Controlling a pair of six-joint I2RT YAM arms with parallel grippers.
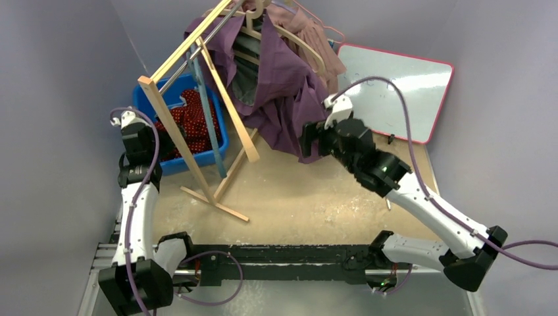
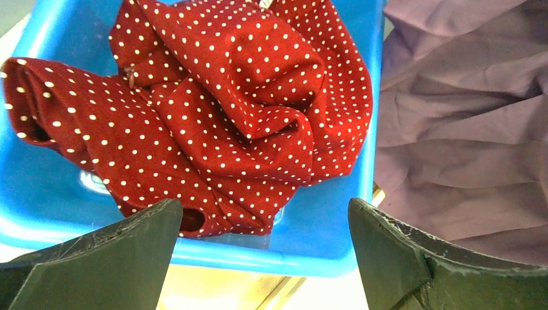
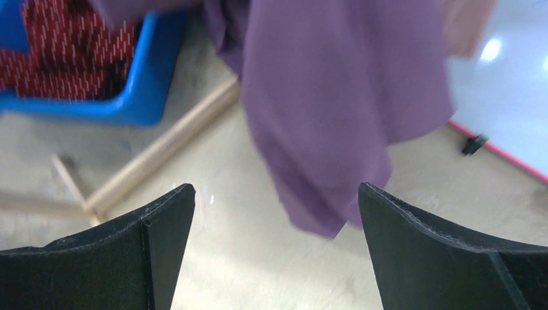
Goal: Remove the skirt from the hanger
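Observation:
A red polka-dot garment [image 2: 232, 103] lies crumpled in the blue bin [image 2: 358, 161]; my left gripper is over it, open and empty. My right gripper stands open and empty in front of the hanging purple cloth [image 1: 289, 112]. On the rack's metal rail, an empty wooden hanger [image 1: 224, 92] and a blue hanger [image 1: 204, 112] hang edge-on at the front. Behind them are more hangers with purple, grey-green and pink garments [image 1: 309, 36].
The wooden rack [image 1: 164, 118] stands over the bin, its foot on the table [image 1: 316, 204]. A whiteboard [image 1: 395, 85] lies at the back right. The front middle of the table is clear.

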